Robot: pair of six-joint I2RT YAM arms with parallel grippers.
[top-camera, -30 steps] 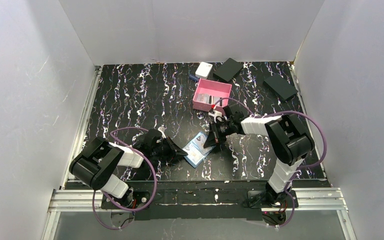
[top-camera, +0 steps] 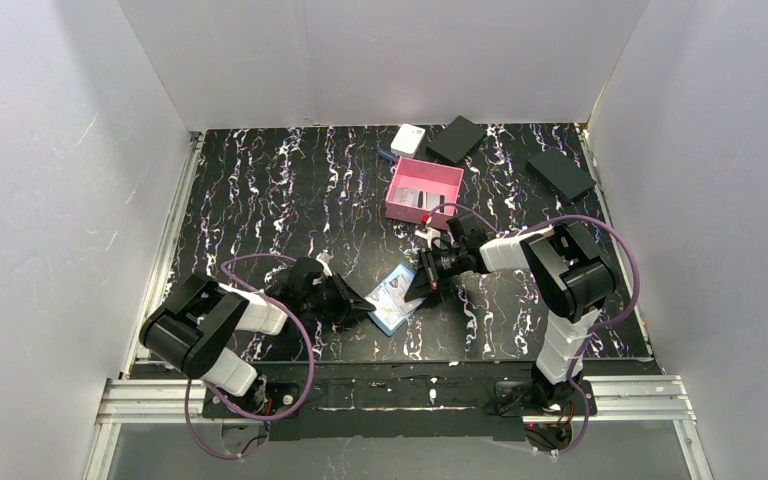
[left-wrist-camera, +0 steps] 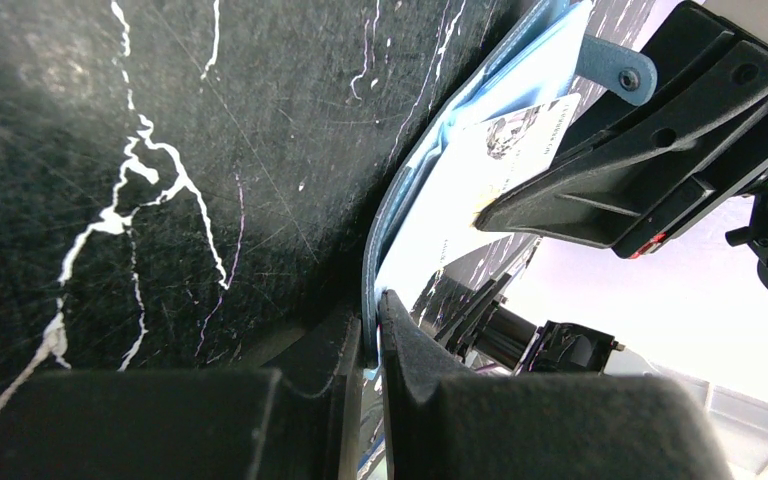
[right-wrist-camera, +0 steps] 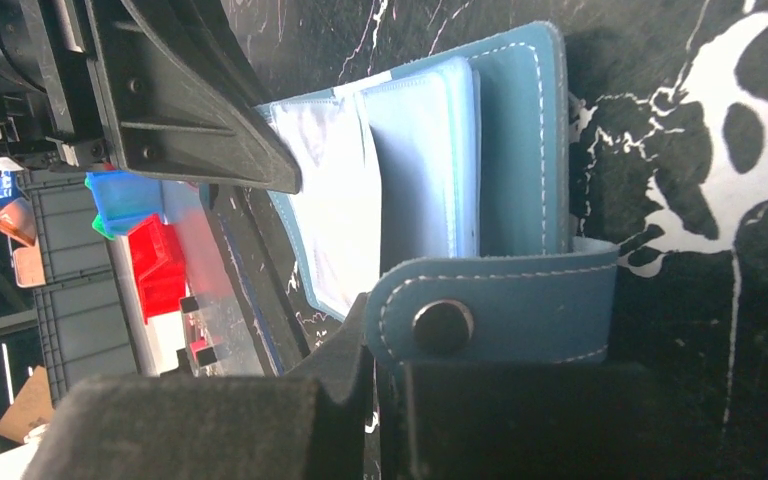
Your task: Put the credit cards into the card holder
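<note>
The blue card holder (top-camera: 392,310) lies open and slanted near the front middle of the table, its pages and a white sheet showing. At its left edge, my left gripper is shut on the rim of the holder (left-wrist-camera: 430,150). My right gripper is over the holder's right side, its fingers together beside the snap strap (right-wrist-camera: 520,310). Whether anything thin lies between those fingertips is hidden. A white pocket or card (right-wrist-camera: 335,190) stands partly raised from the page. Several cards (top-camera: 416,198) lie in the pink box (top-camera: 396,206) behind.
At the back, a white box (top-camera: 408,140) and a black flat case (top-camera: 456,140) stand behind the pink one. Another black case (top-camera: 561,175) rests at the far right. The left half of the table is clear.
My right gripper has shifted slightly left and toward the front over the holder. The left arm, holder and pink box look unmoved.
</note>
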